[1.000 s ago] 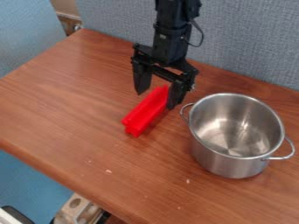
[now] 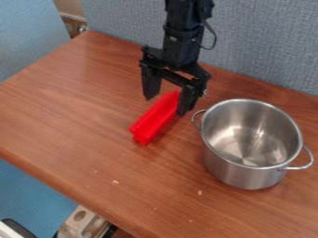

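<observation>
My black gripper [image 2: 168, 89] hangs from the top centre of the camera view, its two fingers spread open above the back end of a red elongated block [image 2: 155, 120]. The block lies diagonally on the wooden table, and its far end is partly hidden by the right finger. I cannot tell whether that finger touches it. To the right stands a steel pot [image 2: 250, 165] with side handles, looking empty.
The wooden table [image 2: 69, 112] is clear on the left and at the front. A grey wall [image 2: 267, 42] runs behind it. Blue floor shows beyond the table's left front edge.
</observation>
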